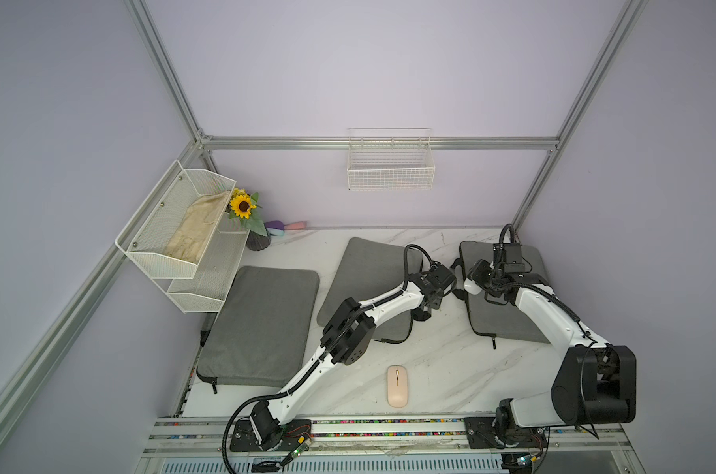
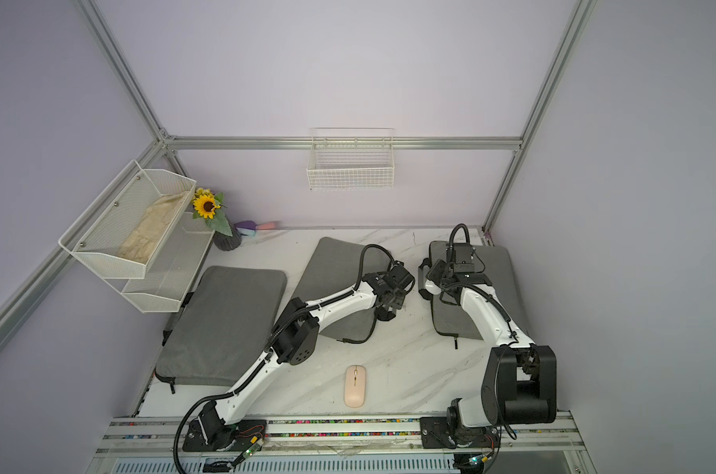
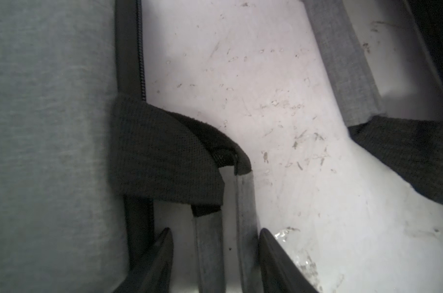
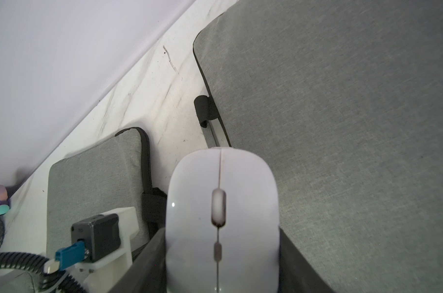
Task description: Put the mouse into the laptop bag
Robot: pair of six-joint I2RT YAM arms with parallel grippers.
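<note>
A white mouse [image 4: 221, 190] is held in my right gripper [image 1: 478, 278], over the right grey laptop bag [image 1: 510, 320]. My left gripper [image 1: 439, 294] is low at the right edge of the middle grey bag [image 1: 361, 272]. In the left wrist view its fingertips are near that bag's dark strap [image 3: 162, 151] and grey tabs; what lies between them is unclear. A pink mouse [image 1: 397, 387] lies on the front of the table.
Another grey bag [image 1: 255, 324] lies at the left, below white baskets [image 1: 172, 260] and a sunflower [image 1: 243, 205]. A wire basket [image 1: 390, 166] hangs on the back wall. The front middle of the table is mostly clear.
</note>
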